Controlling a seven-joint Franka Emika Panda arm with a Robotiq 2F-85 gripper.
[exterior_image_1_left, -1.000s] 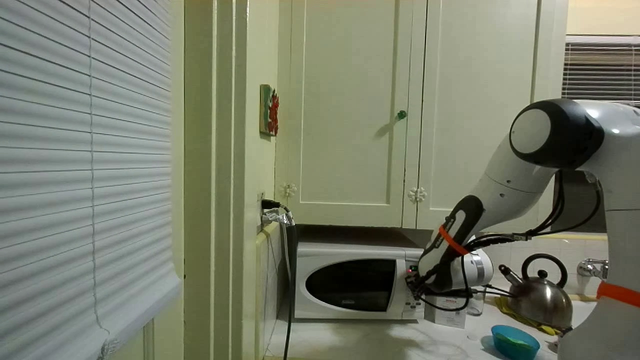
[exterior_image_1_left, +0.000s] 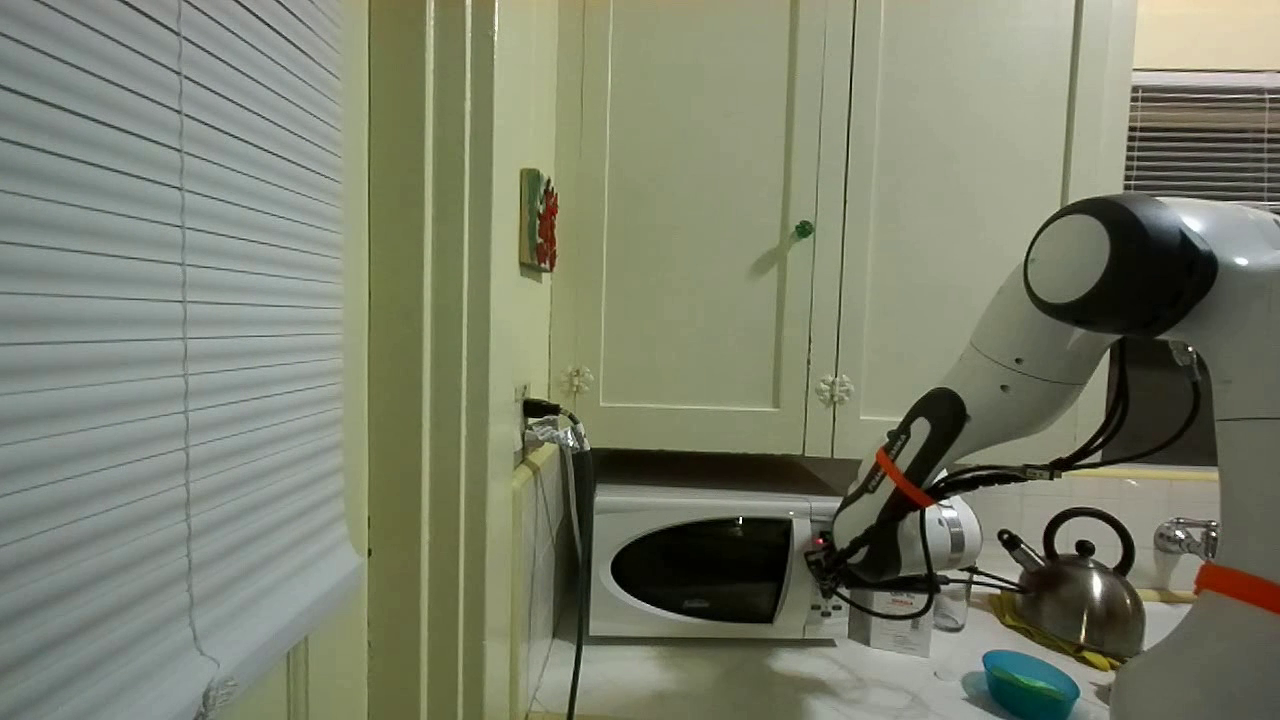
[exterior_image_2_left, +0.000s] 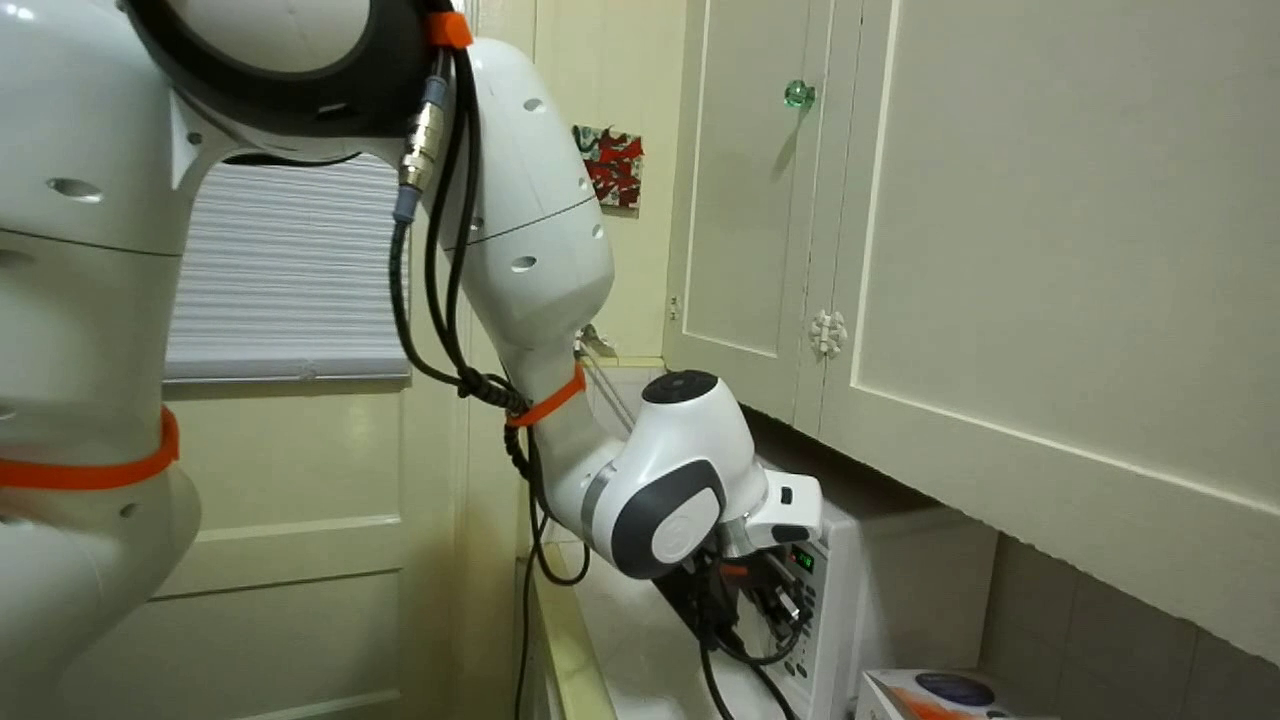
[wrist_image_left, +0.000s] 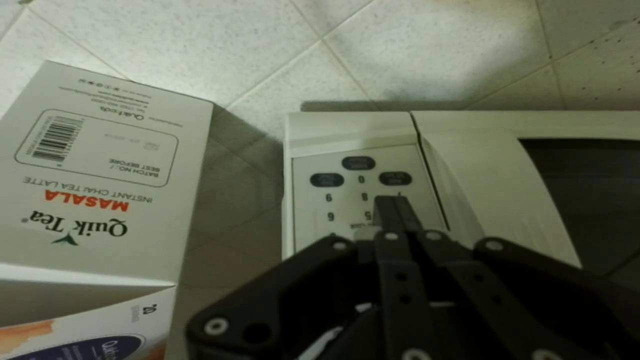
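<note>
A white microwave (exterior_image_1_left: 692, 510) with a dark oval window stands on the counter under the cabinets, its door closed. Its keypad (wrist_image_left: 364, 171) fills the middle of the wrist view, numbers upside down. My gripper is shut, and nothing shows between its fingers. The fingertips overlap the number keys near the 7, 8 and 5 and hide some of them. Whether they touch the panel I cannot tell. In the second exterior view a green display is lit on the microwave (exterior_image_2_left: 846, 624), while the arm hides much of its front.
A Quik Tea box (wrist_image_left: 114, 180) stands close beside the microwave's keypad side. Farther right are a steel kettle (exterior_image_1_left: 1086, 606) on a yellow cloth and a blue bowl (exterior_image_1_left: 1026, 686). The counter (exterior_image_1_left: 720, 684) before the microwave is clear. Cabinets (exterior_image_1_left: 708, 240) hang low overhead.
The arm has shifted very slightly, its wrist a little to the left in the first exterior view. The microwave, box, kettle and bowl stay where they were.
</note>
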